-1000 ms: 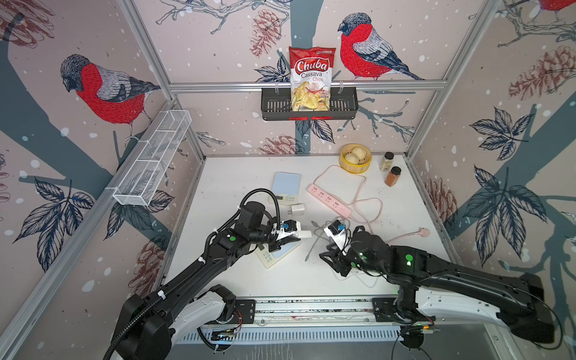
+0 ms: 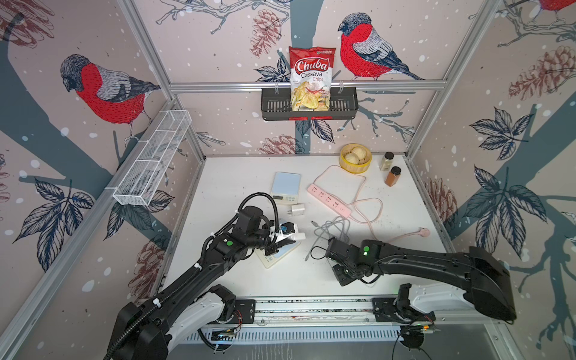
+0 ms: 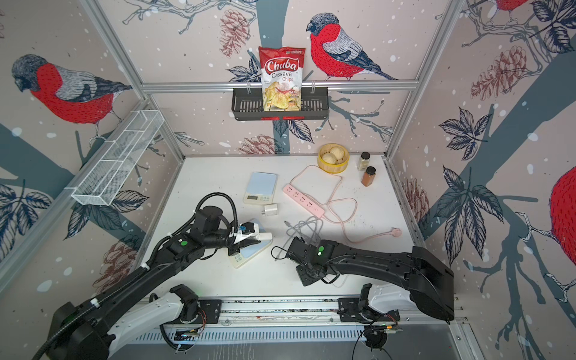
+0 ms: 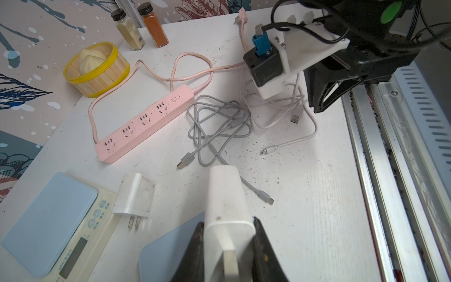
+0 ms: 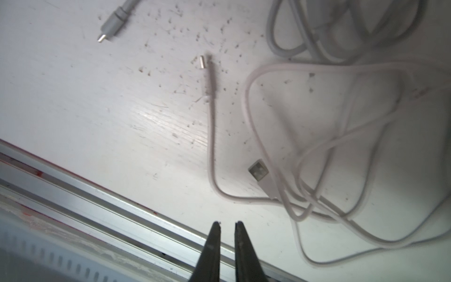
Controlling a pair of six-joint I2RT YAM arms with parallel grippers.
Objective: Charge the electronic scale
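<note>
My left gripper is closed around a white block-shaped adapter [image 4: 224, 185], held above the front scale. That scale [image 2: 274, 258] has a blue top and is partly covered by the gripper; a second scale [image 4: 51, 223] lies behind it. Another white charger with two prongs [image 4: 134, 195] rests beside the rear scale. Over the table's front part, my right gripper points down, its fingers a narrow gap apart with nothing between. Ahead of it lies a white cable [image 5: 211, 136], with a small metal plug [image 5: 203, 62] at one end and a USB plug [image 5: 259, 171] near its loops.
A pink power strip [image 4: 145, 123] lies mid-table, its cord looping right. A coiled grey cable [image 4: 218, 124] sits between it and the white cable. At the back right are a steamer basket [image 2: 355, 158] and two spice jars [image 2: 393, 175]. The table's front left has my left arm reaching over it.
The right arm has swung left and its gripper has tipped to point downward near the white cable. The left arm is almost still, the white adapter staying in its grip.
</note>
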